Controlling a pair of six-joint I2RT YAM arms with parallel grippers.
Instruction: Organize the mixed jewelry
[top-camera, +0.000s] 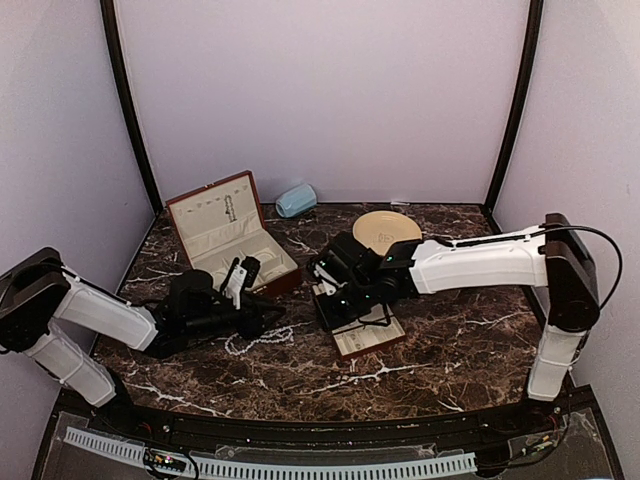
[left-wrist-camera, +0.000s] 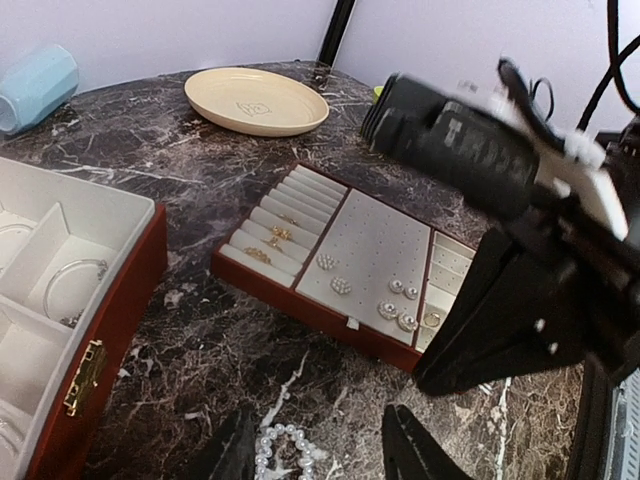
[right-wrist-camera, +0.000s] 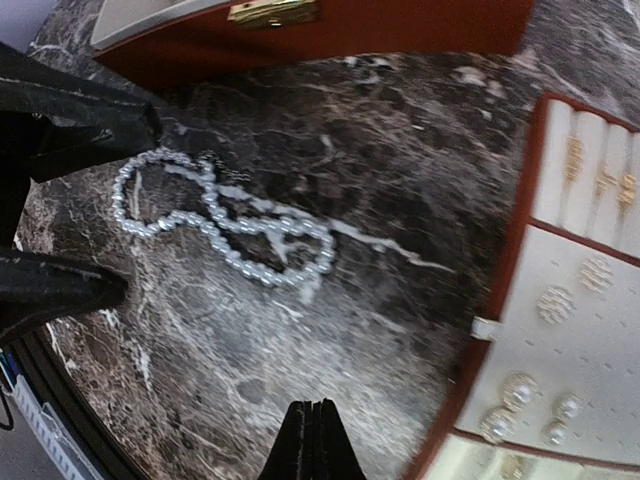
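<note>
A pearl necklace lies loosely looped on the marble table, in front of the open jewelry box. My left gripper is open above it, its fingers apart and nothing gripped. In the right wrist view the left fingers reach in from the left, over the necklace's end. My right gripper is shut, with nothing showing between its tips; from the top it hangs over the left side of the jewelry tray. That tray holds gold rings in its slots and pearl earrings on its pad.
Bracelets sit in the box's compartments, and a chain hangs inside its raised lid. Behind stand a light-blue cup and a cream plate. The table's front right is bare.
</note>
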